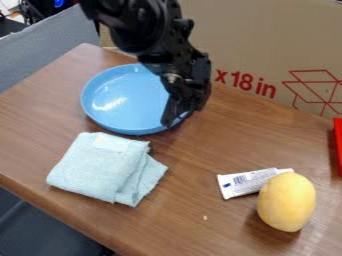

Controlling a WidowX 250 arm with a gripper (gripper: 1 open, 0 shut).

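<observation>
My black gripper [179,108] hangs over the right part of a blue plate [118,98], its fingers pointing down near the plate's right rim. It looks shut; whether anything is between the fingertips is hidden by the dark fingers. A folded pale blue cloth [104,170] lies in front of the plate. A white tube [247,181] and a yellow mango-like object [286,203] lie at the front right.
A cardboard box [267,45] stands behind the table [201,220]. A red object [337,145] sits at the right edge. The table's middle, right of the plate, is clear.
</observation>
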